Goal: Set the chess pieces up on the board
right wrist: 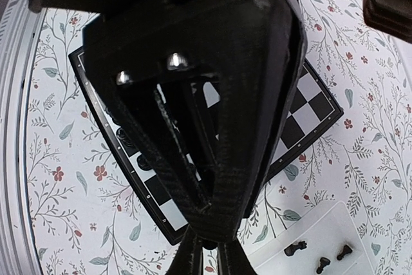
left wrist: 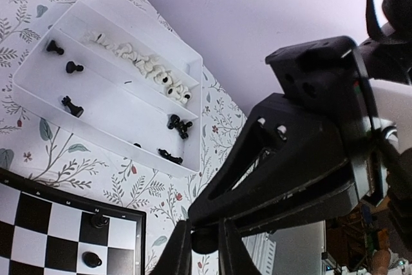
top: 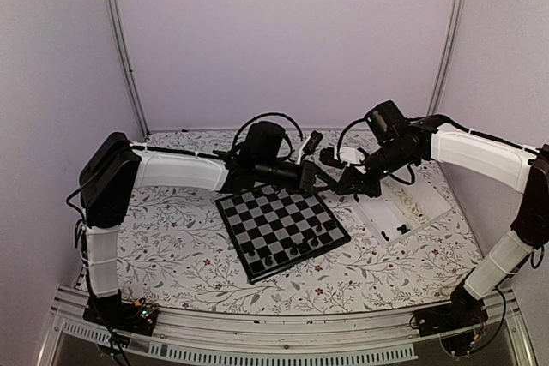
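The checkered board (top: pixel 266 220) lies mid-table, with several black pieces along its near side. Above its back right, my two grippers meet. In the left wrist view a dark piece (left wrist: pixel 205 241) is between the fingertips of my left gripper and those of my right gripper, which is shut on it. Whether the left fingers grip it is unclear. The piece's shape is mostly hidden.
A white divided tray (top: pixel 399 212) right of the board holds white pieces (left wrist: pixel 148 66) in one compartment and several black pieces (left wrist: pixel 73 107) in another. The table's left part is clear.
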